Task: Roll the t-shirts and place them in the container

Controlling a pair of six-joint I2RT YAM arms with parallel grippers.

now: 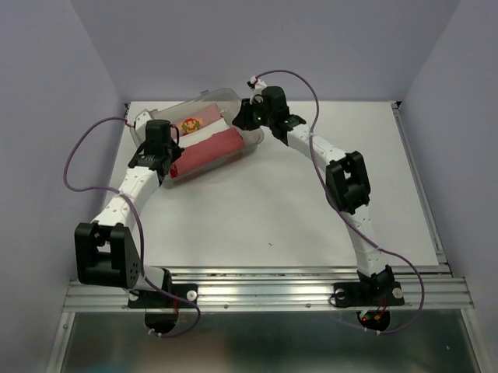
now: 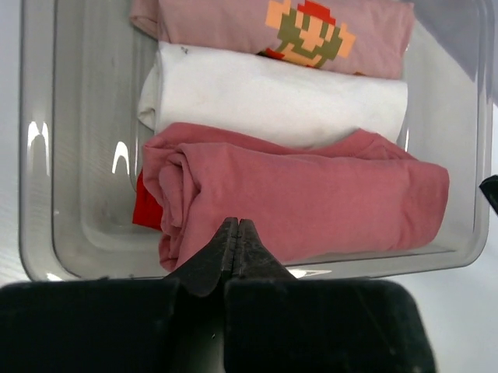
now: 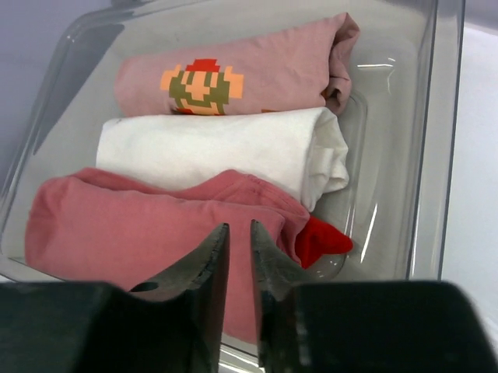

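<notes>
The clear bin (image 1: pixel 198 172) holds rolled shirts: a pink one with a pixel figure (image 2: pixel 272 27), a white one (image 2: pixel 280 101) and a darker pink one (image 2: pixel 303 202), with red cloth (image 3: pixel 323 241) showing at the latter's end. My left gripper is shut, nothing seen between its fingers, over the bin's left part. My right gripper is slightly open over the bin's right part, nothing between its fingers.
The white table (image 1: pixel 327 233) is clear in front of the bin and to the right. Grey walls stand at the back and sides.
</notes>
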